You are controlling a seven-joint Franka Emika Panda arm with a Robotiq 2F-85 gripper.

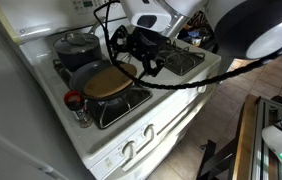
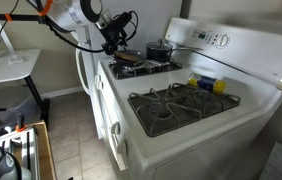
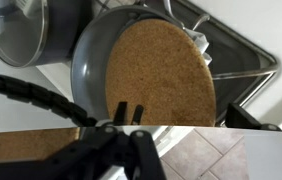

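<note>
A round brown cork-like disc (image 1: 108, 82) rests over a dark pan (image 3: 94, 62) on the stove's near burner. Seen from above in the wrist view, the disc (image 3: 161, 72) covers much of the pan's opening. My gripper (image 1: 153, 67) hangs above and to the right of the disc in exterior view 1, apart from it. In exterior view 2 the gripper (image 2: 121, 42) is over the far end of the stove. It is open, and nothing shows held. The exact gap between its fingers is hard to make out.
A lidded dark pot (image 1: 77, 43) stands close behind the pan. A jar with a red lid sits at the stove's left edge. A yellow-and-blue item (image 2: 206, 84) lies behind the nearer burner grate. The nearer burner grate (image 2: 181, 106) is empty.
</note>
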